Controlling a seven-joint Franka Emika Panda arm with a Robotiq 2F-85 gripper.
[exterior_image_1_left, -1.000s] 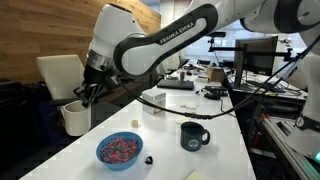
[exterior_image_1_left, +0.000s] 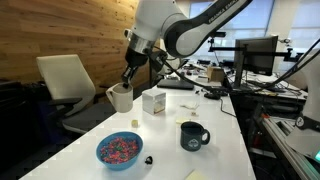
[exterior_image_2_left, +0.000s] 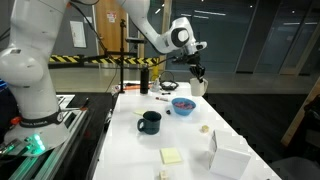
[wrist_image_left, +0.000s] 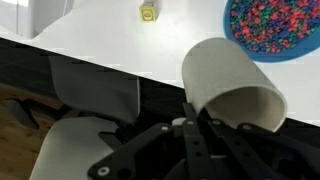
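Observation:
My gripper (exterior_image_1_left: 128, 77) is shut on a white cup (exterior_image_1_left: 122, 98), held in the air above the far edge of the table. In the wrist view the cup (wrist_image_left: 232, 82) is seen at an angle, its round opening toward the lower right and its near wall at my fingers. On the table, a blue bowl (exterior_image_1_left: 104, 158) filled with small red and blue pieces stands nearer the front than the cup. What lies inside the cup cannot be made out.
A dark mug (exterior_image_1_left: 194, 136) stands to the right of the bowl. Behind it is a white box (exterior_image_1_left: 153, 100). A small yellowish block (wrist_image_left: 148, 12) and a yellow paper square (exterior_image_2_left: 171, 156) lie on the table. An office chair (wrist_image_left: 88, 95) stands beyond the table edge.
The arm has carried the cup to the right in exterior view 1, from left of the bowl to behind it and slightly higher. Bowl and mug have stayed put.

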